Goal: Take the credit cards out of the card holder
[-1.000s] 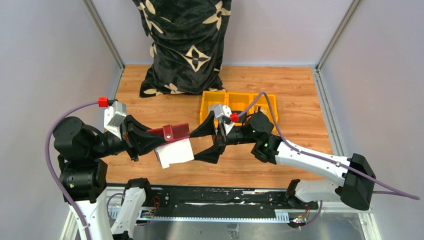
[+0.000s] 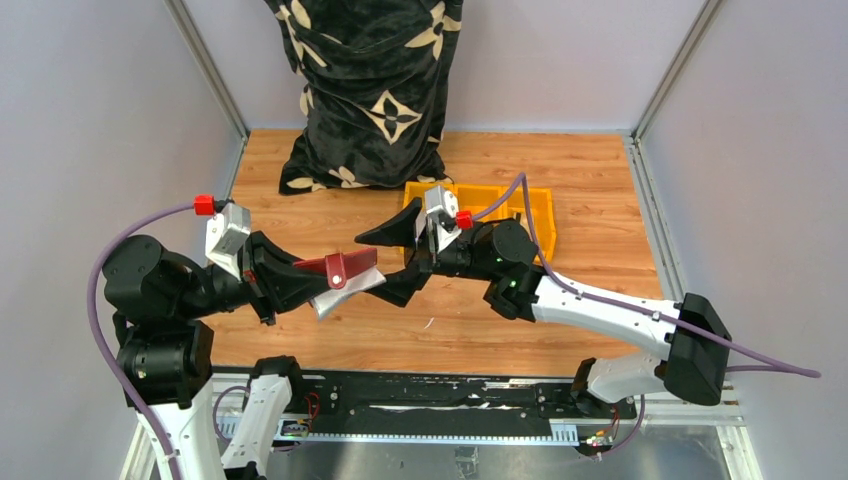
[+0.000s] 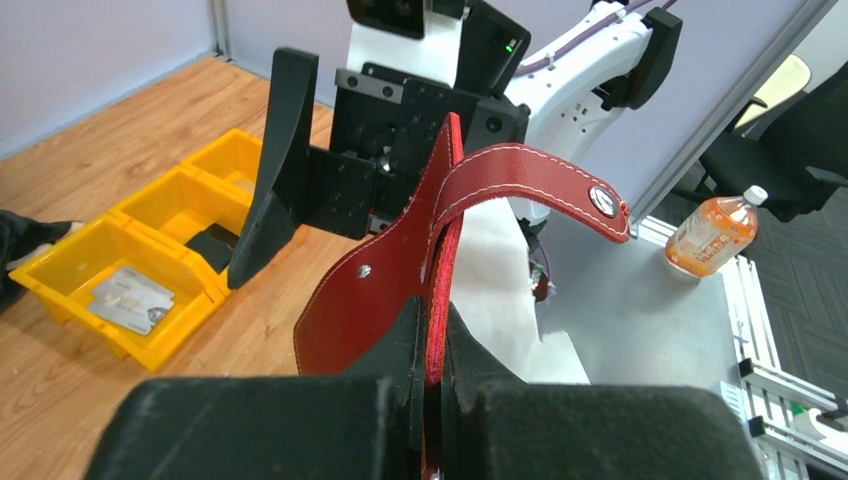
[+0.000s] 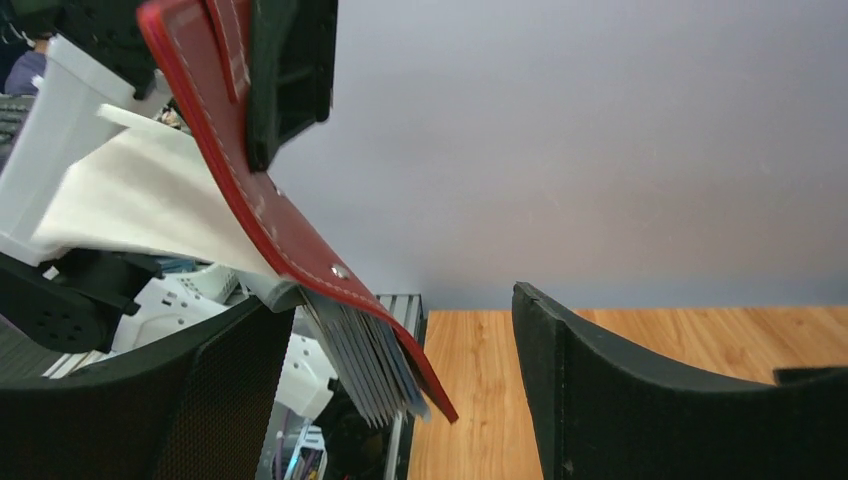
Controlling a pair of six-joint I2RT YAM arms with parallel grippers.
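The red leather card holder (image 2: 352, 262) (image 3: 370, 300) (image 4: 268, 200) hangs in mid-air, pinched at its edge by my shut left gripper (image 2: 305, 281). A white paper sheet (image 3: 500, 280) (image 4: 150, 195) sticks out of it. In the right wrist view a stack of clear sleeves (image 4: 365, 355) shows at the holder's lower end; whether cards are in them I cannot tell. My right gripper (image 2: 395, 260) stands open beside the holder, its fingers above and below the paper's end.
A yellow divided tray (image 2: 540, 215) (image 3: 130, 335) sits behind the right arm, with card-like items in one compartment. A dark patterned cloth (image 2: 360, 100) hangs at the back. The wooden floor around is mostly clear.
My right gripper has moved left toward the holder and spread around it. The white paper now appears narrower from above. The left gripper has hardly moved.
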